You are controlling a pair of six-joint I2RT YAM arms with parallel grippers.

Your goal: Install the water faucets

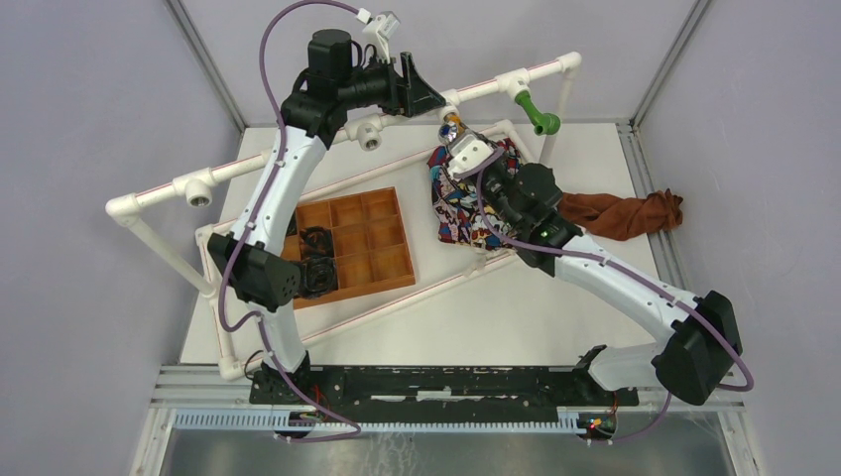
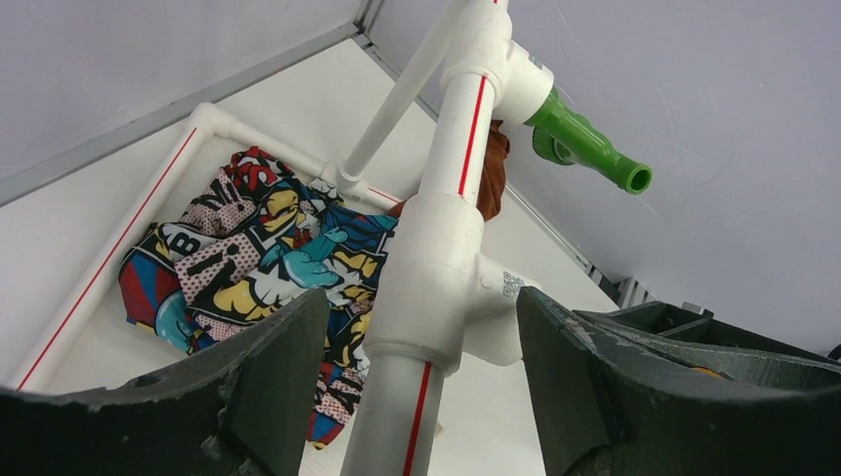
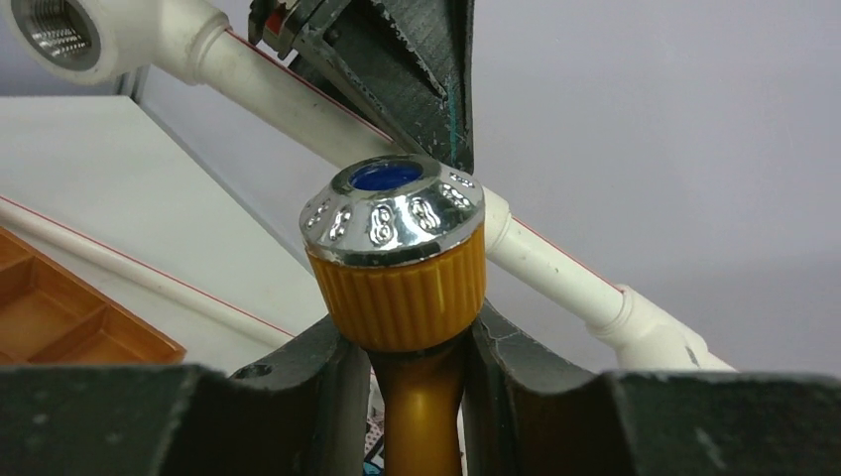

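Note:
My left gripper (image 1: 421, 94) grips the raised white pipe (image 2: 392, 416) just beside a tee fitting (image 2: 421, 278), seen large in the left wrist view. My right gripper is shut on an orange faucet (image 3: 397, 302) with a chrome cap and blue centre, below that tee; in the top view the faucet meets the tee, though its thread is hidden. A green faucet (image 1: 539, 117) hangs on the tee to the right.
Empty tees (image 1: 369, 139) line the pipe to the left. A wooden tray (image 1: 382, 268) with black items lies on the board, along with a patterned cloth (image 1: 456, 213) and a brown cloth (image 1: 620, 218).

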